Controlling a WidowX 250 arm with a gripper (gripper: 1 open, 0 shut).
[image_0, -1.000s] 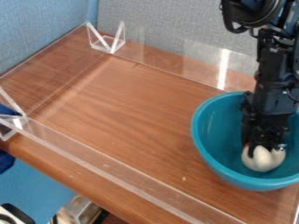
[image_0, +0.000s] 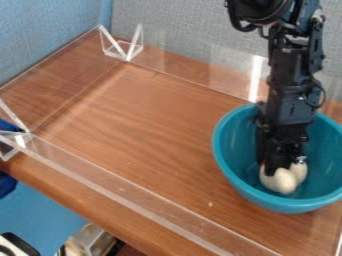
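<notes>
A teal bowl (image_0: 241, 180) stands on the wooden table at the right. My black gripper (image_0: 285, 163) reaches down from the top right into the bowl, shut on a cream-white rounded object (image_0: 282, 180) low inside it. The fingertips are partly hidden by that object and the dark arm.
The wooden table (image_0: 140, 125) is bare to the left of the bowl, edged by clear plastic strips and clear brackets (image_0: 122, 48). Blue-grey padded walls stand behind and at the left. Something dark blue lies off the left edge.
My gripper and the white object have shifted a little to the left, the arm's upper part more so. The bowl has moved slightly left with them.
</notes>
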